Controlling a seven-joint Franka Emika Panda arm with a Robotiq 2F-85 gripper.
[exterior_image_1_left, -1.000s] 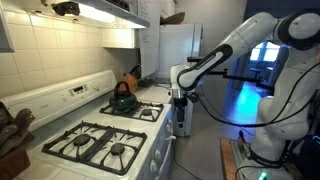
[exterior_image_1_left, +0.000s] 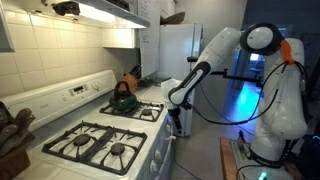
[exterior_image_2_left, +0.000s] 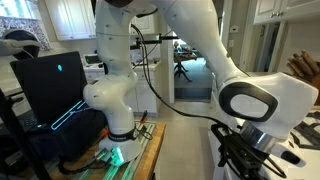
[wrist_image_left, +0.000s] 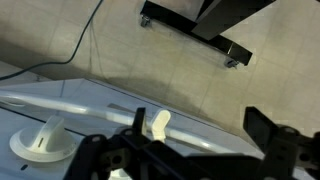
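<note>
My gripper (exterior_image_1_left: 172, 122) hangs beside the front of the white stove (exterior_image_1_left: 95, 150), fingers downward. In the wrist view its two dark fingers (wrist_image_left: 262, 128) stand wide apart, so it is open, with nothing held. Below them runs the long white oven handle (wrist_image_left: 75, 106). A small white piece (wrist_image_left: 160, 124) shows at the handle, between the fingers; what it is, I cannot tell. A white knob (wrist_image_left: 46, 140) on the stove front lies left of the gripper. In exterior view 2 the arm's white body (exterior_image_2_left: 258, 105) hides most of the gripper.
A dark kettle (exterior_image_1_left: 124, 98) stands on the stovetop's back burner. Wooden blocks (exterior_image_1_left: 14, 130) sit at the left end. Tiled floor (wrist_image_left: 180, 80) is open beyond the handle, with a cable (wrist_image_left: 75, 48) and a dark stand foot (wrist_image_left: 200, 30) on it.
My arm's wrist and gripper have come down slightly along the stove front, and the arm's upper links have shifted. The stove and the kettle have not moved.
</note>
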